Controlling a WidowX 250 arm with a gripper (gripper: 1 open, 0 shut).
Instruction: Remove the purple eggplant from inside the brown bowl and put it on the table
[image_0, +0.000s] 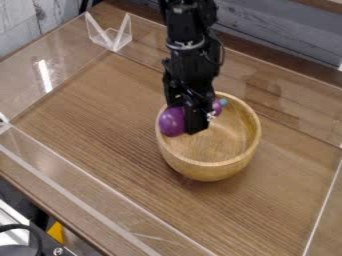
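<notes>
The purple eggplant (171, 121) shows just below my gripper (186, 122), whose dark fingers are shut on it. It overlaps the left rim of the brown bowl (206, 172) in the camera view, and looks raised off the bowl's floor. The arm comes down from the top of the view and covers the bowl's far left side. Part of the eggplant's upper end is hidden by the fingers.
The eggplant's other end, small, purple and teal (218, 104), shows just right of the fingers. A clear wire-like stand (110, 32) is at the upper left. The wooden table (80, 120) left of the bowl is bare, as is its front.
</notes>
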